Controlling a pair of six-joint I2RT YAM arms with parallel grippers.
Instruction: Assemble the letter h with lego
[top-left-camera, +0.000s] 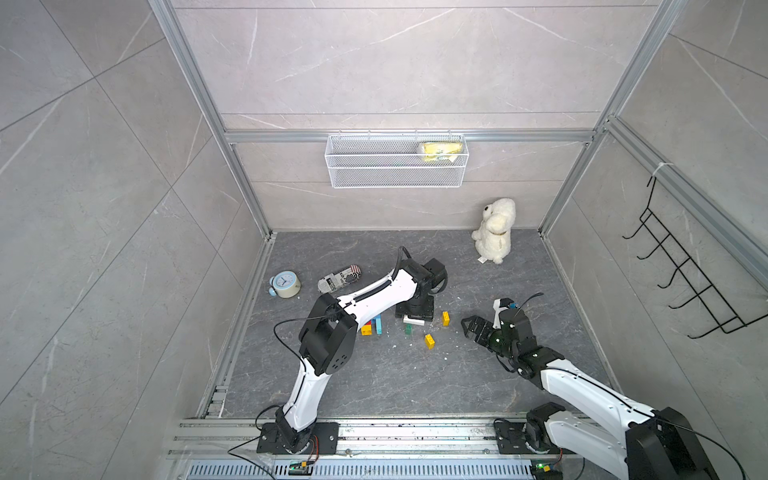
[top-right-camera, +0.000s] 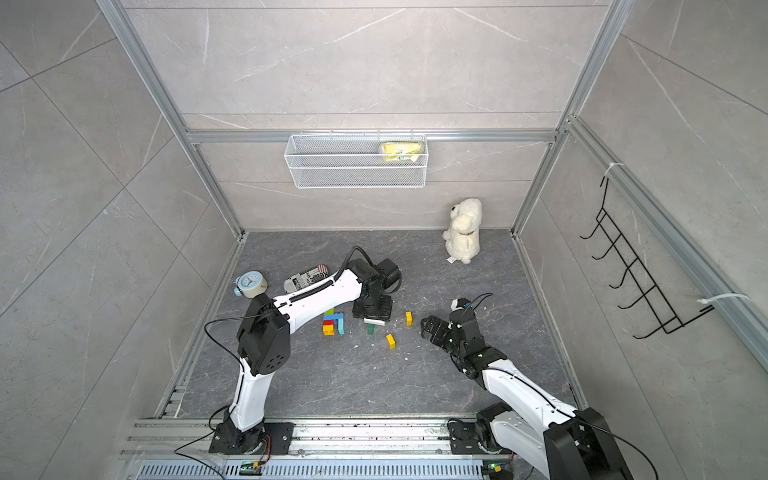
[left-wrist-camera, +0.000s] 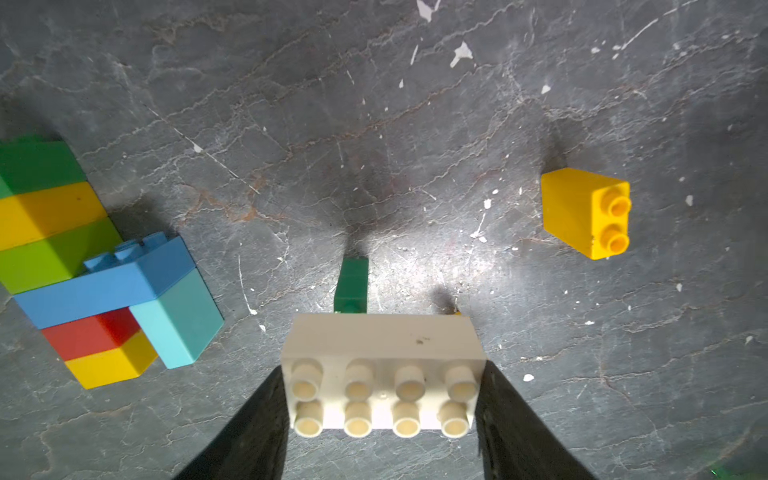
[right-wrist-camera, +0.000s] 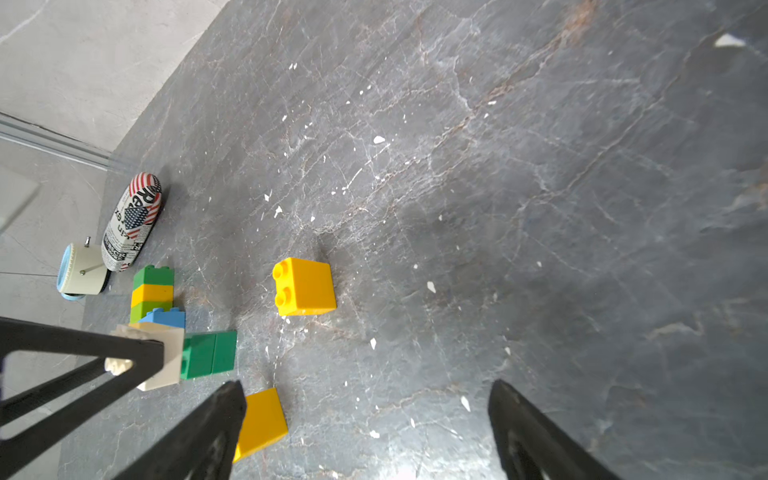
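In the left wrist view a white brick (left-wrist-camera: 384, 340) is gripped sideways between the fingers of my left gripper, studs showing. It hangs above the table, hiding part of a dark green brick (left-wrist-camera: 351, 284). The joined bricks (left-wrist-camera: 100, 276) lie at left in that view: green, yellow, lime, blue, red, yellow and light blue, shaped like an h. A single yellow brick (left-wrist-camera: 572, 209) stands at right. From the right wrist view, a yellow brick (right-wrist-camera: 308, 286) stands clear, and another yellow brick (right-wrist-camera: 262, 422) is partly hidden by a finger. My right gripper is open and empty.
A clock (top-left-camera: 285, 283) and a printed can-shaped item (top-left-camera: 339, 278) lie at the back left; a white plush dog (top-left-camera: 494, 230) sits at the back right. Free table lies in front of the bricks and behind the right gripper.
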